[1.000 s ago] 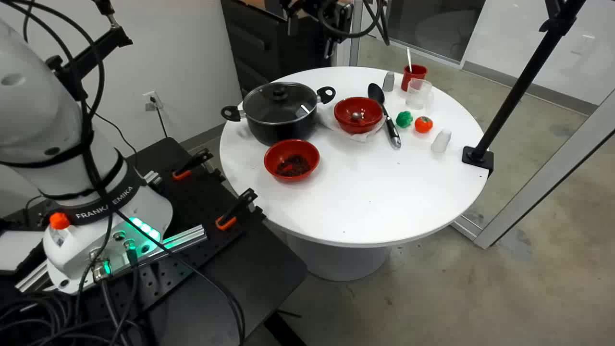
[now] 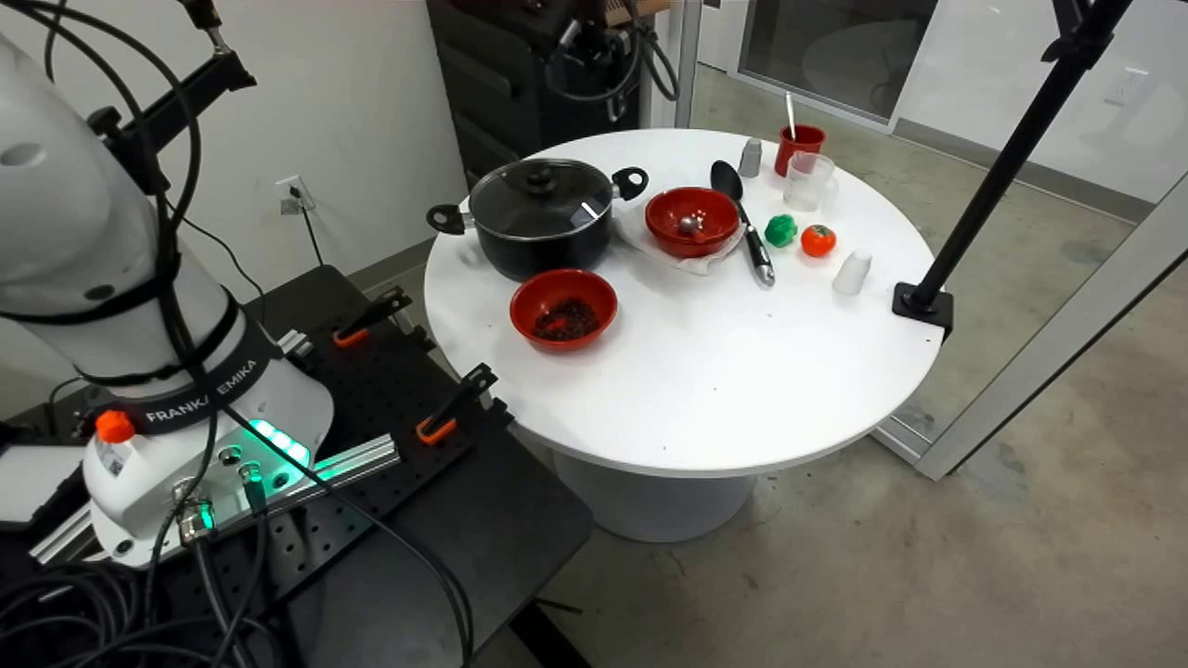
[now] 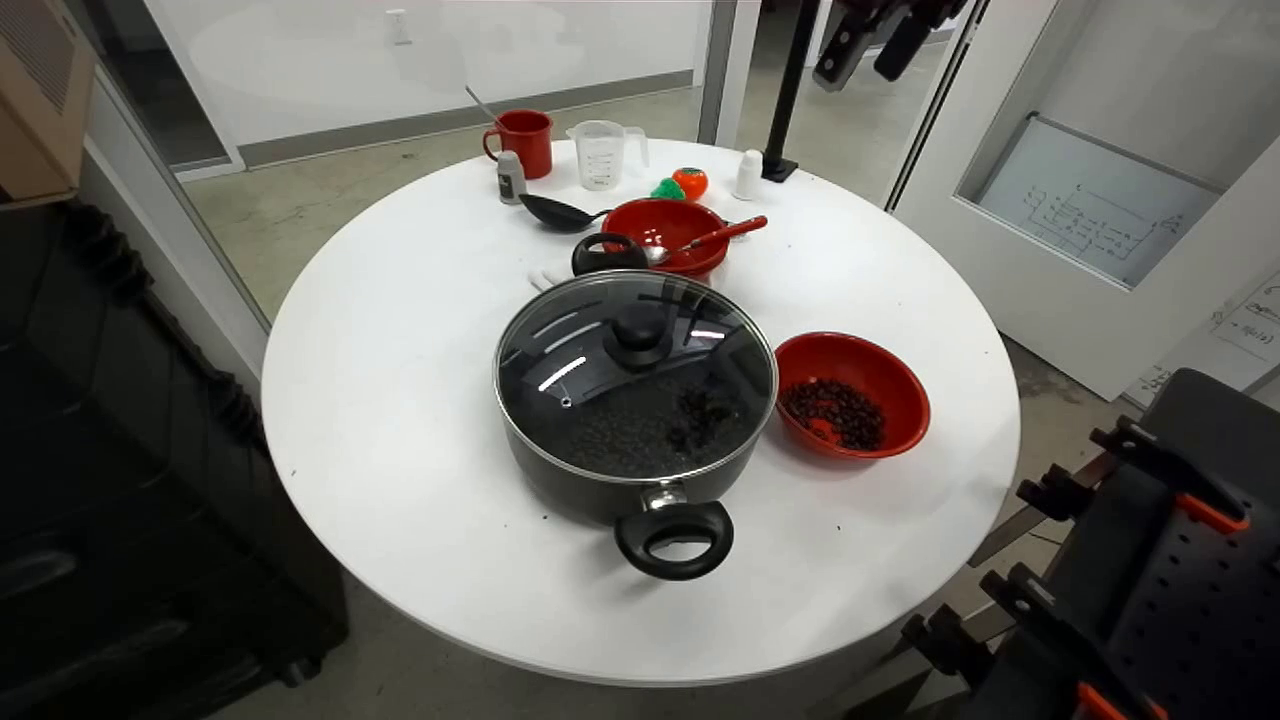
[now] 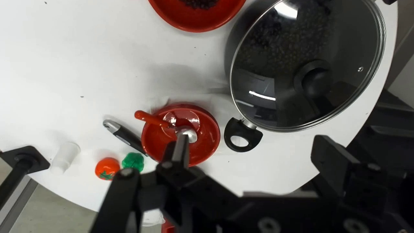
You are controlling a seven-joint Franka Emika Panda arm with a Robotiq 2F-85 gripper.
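My gripper hangs high above the table, its fingers wide apart and nothing between them; part of it also shows at the top of exterior view 2. A black pot [image 3: 564, 492] stands on the table with its glass lid [image 3: 636, 372] on, dark beans visible through the glass. Beside it a red bowl [image 2: 564, 291] holds more dark beans [image 3: 840, 414]. To the pot's right in exterior view 1 sits a second red bowl [image 4: 205, 149], with a red-handled spoon [image 4: 149, 117] resting in it. Against this bowl lies a black ladle [image 2: 726, 180] with a grey-tipped handle.
Along the far edge stand a red mug [image 3: 524, 144], a clear measuring cup [image 3: 600, 154], a grey shaker [image 3: 511, 176] and a white shaker [image 3: 749, 175]. A tomato [image 2: 819, 240] and a green pepper [image 2: 781, 230] lie nearby. A black pole [image 2: 1002, 167] rises at the edge. The table's front is clear.
In exterior view 1 the arm's end has shifted slightly left at the top. The things on the table look unmoved.
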